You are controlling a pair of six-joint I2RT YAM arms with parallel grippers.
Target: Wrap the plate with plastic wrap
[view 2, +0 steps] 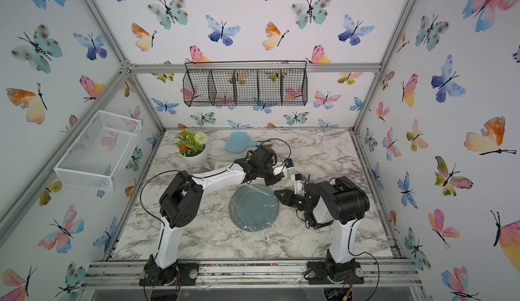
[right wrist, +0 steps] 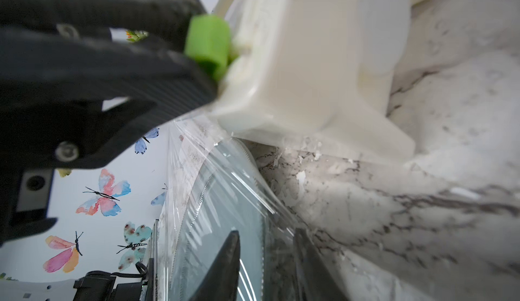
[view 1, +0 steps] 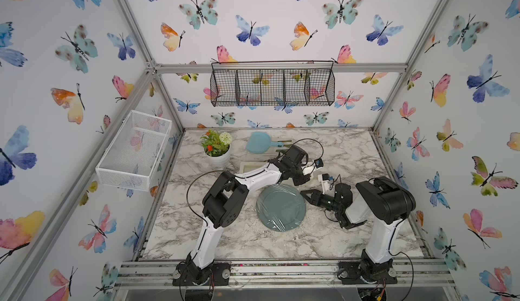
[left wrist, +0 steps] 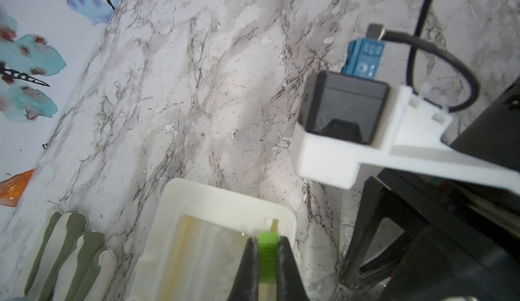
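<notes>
The blue-grey plate [view 1: 280, 210] lies on the marble table with clear plastic wrap [right wrist: 238, 173] stretched over it, wrinkled near the rim. Behind the plate stands the cream wrap dispenser [left wrist: 216, 198], largely covered by the left arm in the top views. A green slider [right wrist: 208, 45] sits at the dispenser's edge, and my left gripper is shut on it. My right gripper is low at the plate's right side. Its fingers stand apart, with film and plate seen beyond them; whether any film lies between the pads is unclear.
A potted plant [view 1: 216, 148] stands at back left, near a light blue spatula or board [view 1: 259, 142]. White-and-green utensil handles [left wrist: 70, 252] lie beside the dispenser. Table to the left of the plate and at back right is bare.
</notes>
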